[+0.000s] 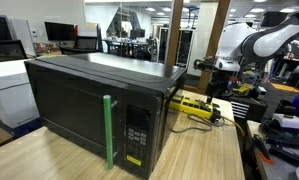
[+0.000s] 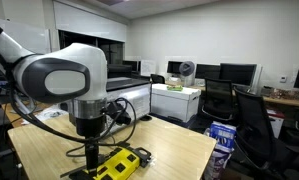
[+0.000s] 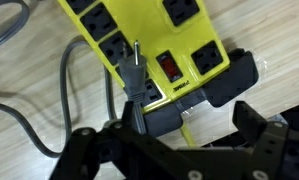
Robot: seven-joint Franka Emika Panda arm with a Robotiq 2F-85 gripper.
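Note:
A yellow power strip (image 3: 197, 42) with black outlets, a red switch (image 3: 169, 67) and black end pieces fills the upper middle of the wrist view. A dark plug (image 3: 135, 76) with bare metal prongs lies on top of the strip, its cable running down toward the fingers. My gripper is open, its two dark fingers set wide apart by the strip's end, with nothing held between them. In exterior view 1 the power strip (image 1: 192, 105) lies on the table behind the microwave's right side; the other exterior view shows the strip (image 2: 121, 165) below the arm.
A large black microwave (image 1: 91, 105) with a green strip (image 1: 107, 132) on its front takes up much of the wooden table (image 1: 204, 155). Grey cable (image 3: 64, 95) loops beside the power strip. Bare tabletop (image 2: 177, 145) lies to the strip's right in exterior view 2.

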